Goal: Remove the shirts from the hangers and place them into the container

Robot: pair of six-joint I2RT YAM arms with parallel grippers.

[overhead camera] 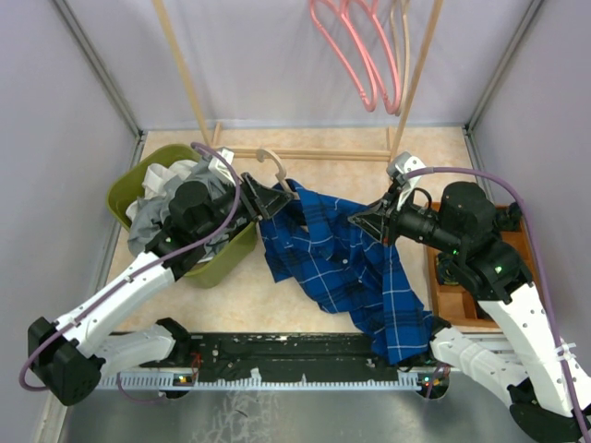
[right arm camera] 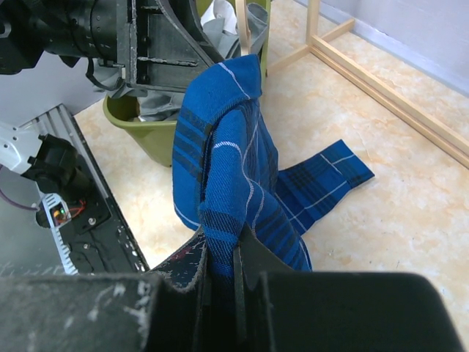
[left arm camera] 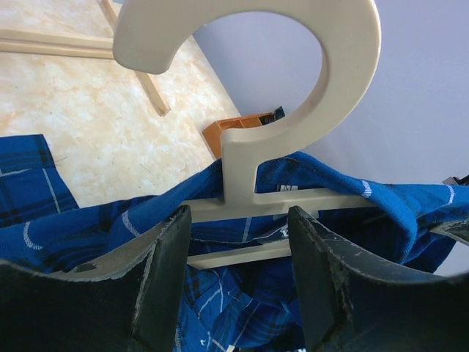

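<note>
The blue plaid shirt point(overhead camera: 323, 249) hangs stretched between my two grippers, its lower part draping toward the front right. A beige hanger point(left arm camera: 344, 66) is still inside the collar, hook up; its neck and bars run through the shirt in the left wrist view. My left gripper point(overhead camera: 288, 196) is at the hanger's neck, its fingers point(left arm camera: 165, 257) spread apart on either side of it. On the other side, my right gripper is shut on a gathered fold of the shirt. Cloth hides the hanger's far end.
A green basket point(overhead camera: 222, 265) with grey and white cloth stands left, beneath the left arm. Pink hangers point(overhead camera: 374, 65) hang from the wooden rack point(overhead camera: 305, 154) at the back. An orange-brown box point(overhead camera: 473, 312) lies at the right.
</note>
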